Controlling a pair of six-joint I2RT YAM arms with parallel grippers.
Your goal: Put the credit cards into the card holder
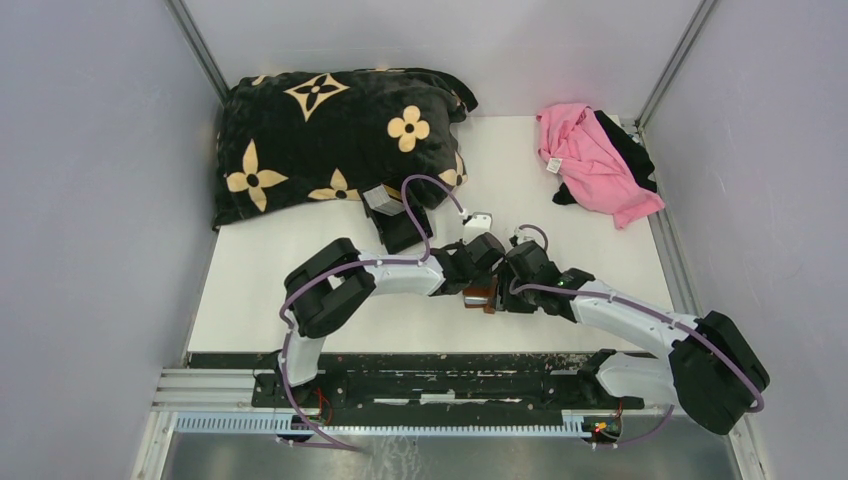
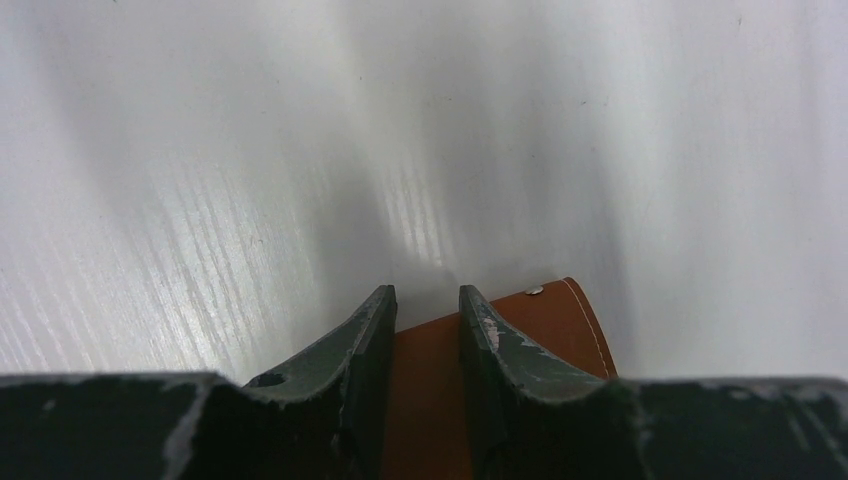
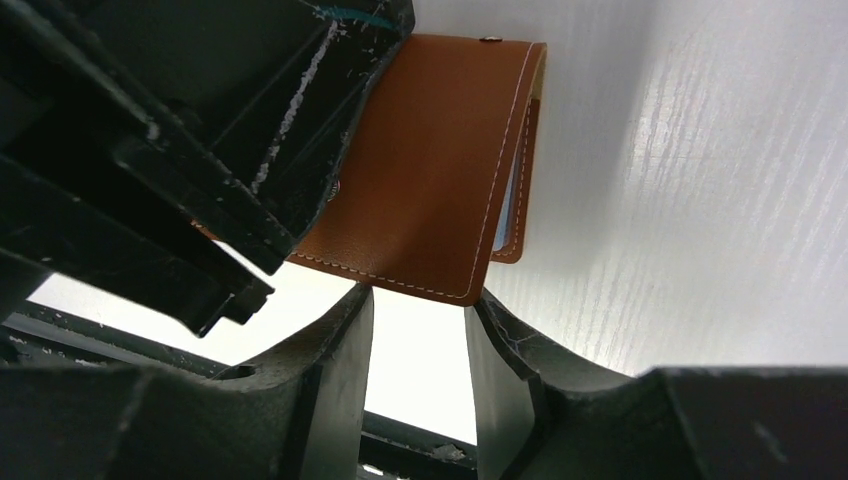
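Note:
The brown leather card holder point(image 3: 420, 160) lies in the middle of the table under both grippers, partly hidden in the top view point(image 1: 478, 298). In the right wrist view its flap is raised slightly, with a pale blue piece inside at the near-right side. My right gripper stands open at the holder's edge. My left gripper is open, its fingertips at the edge of the brown leather point(image 2: 545, 325). Part of the left gripper's black body covers the holder's left side in the right wrist view. Loose cards are not clearly visible.
A black box point(image 1: 400, 232) with a grey piece stands behind the left gripper. A large patterned black cushion point(image 1: 290, 140) fills the back left; pink cloth point(image 1: 590, 170) lies back right. The table's left and front areas are clear.

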